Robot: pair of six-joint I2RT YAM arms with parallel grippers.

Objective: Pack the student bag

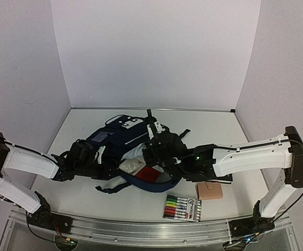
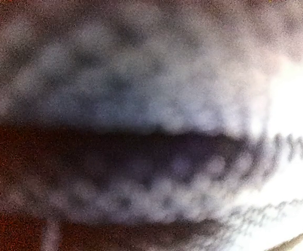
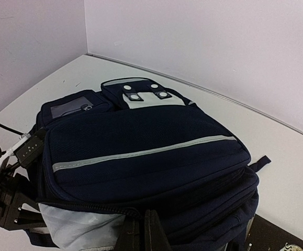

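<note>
The navy backpack [image 1: 127,128] lies in the middle of the table, its main compartment spread open toward the front. Inside it are a red item [image 1: 147,173] and a pale item [image 1: 132,166]. My left gripper [image 1: 108,170] is at the left side of the opening; fabric blurs its wrist view, so its fingers cannot be made out. In the right wrist view, my right gripper has its fingers close together at the bag's upper zipper edge, appearing shut on it. A marker set [image 1: 182,208] and a pink wallet [image 1: 209,190] lie outside, in front and to the right.
A dark flat item [image 1: 224,179] shows partly beneath the right arm. A loose strap [image 1: 113,188] trails at the front left of the bag. Walls close off the back and both sides; the table is bare behind the bag and at the far right.
</note>
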